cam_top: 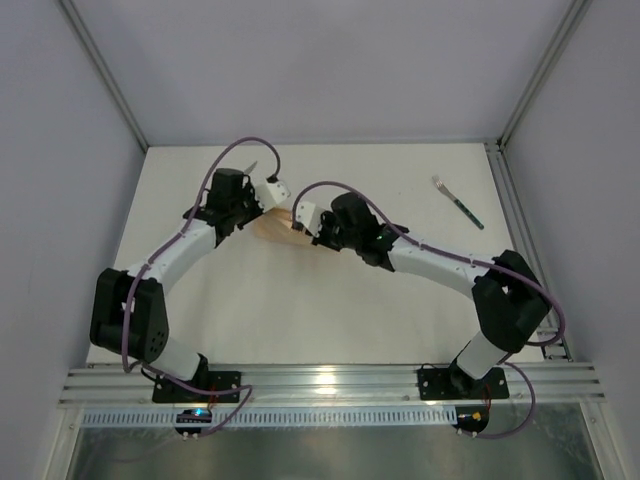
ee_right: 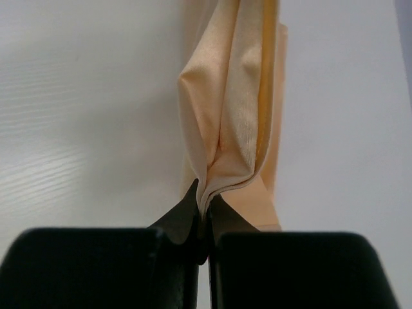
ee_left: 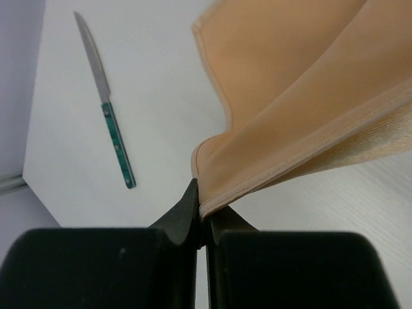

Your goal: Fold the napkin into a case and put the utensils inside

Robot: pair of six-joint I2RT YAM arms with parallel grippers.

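Observation:
A peach napkin (cam_top: 283,229) is stretched between my two grippers, left of the table's middle, its upper edge raised in folds. In the left wrist view, my left gripper is shut on a corner of the napkin. My right gripper is shut on a gathered edge at the other end, seen in the right wrist view. A knife with a green handle (ee_left: 118,143) lies beside the napkin; from above, only its blade (cam_top: 251,167) shows past the left arm. A fork with a green handle (cam_top: 459,205) lies at the right of the table.
The white table (cam_top: 300,320) is bare in front of the napkin. Open surface also lies between the right arm and the fork. The arms reach in from both sides, and their cables loop above the grippers.

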